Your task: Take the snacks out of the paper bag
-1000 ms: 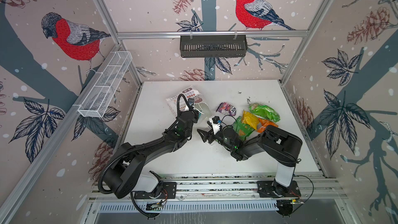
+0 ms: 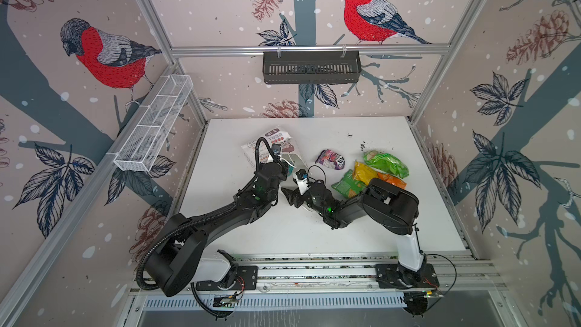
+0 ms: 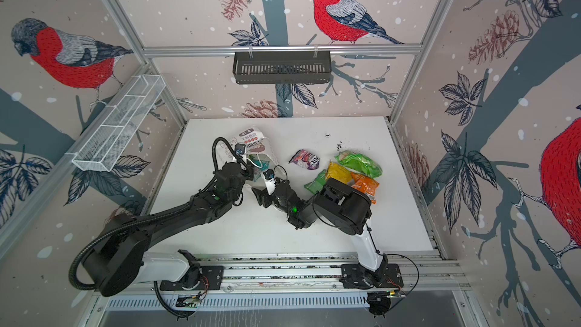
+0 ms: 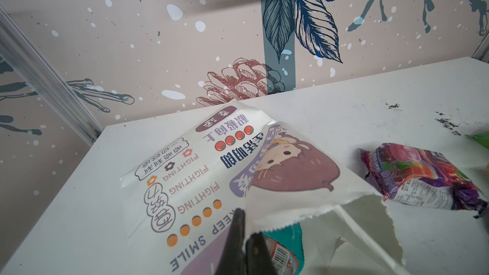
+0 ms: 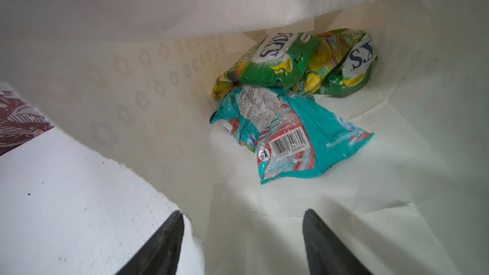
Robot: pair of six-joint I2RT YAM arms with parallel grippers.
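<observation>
The white paper bag lies on the table, its rim raised at my left gripper, which is shut on that edge. Inside, seen from the right wrist, are a teal snack packet and green snack packets behind it. My right gripper stands open at the bag's mouth, its fingers apart with nothing between them, short of the packets.
A purple packet lies right of the bag. Green, yellow and orange packets are piled farther right. The back of the table is mostly clear. A dark basket hangs on the back wall.
My right gripper has moved leftward to the bag's mouth. The left arm has shifted slightly, with its cable loop a little farther left.
</observation>
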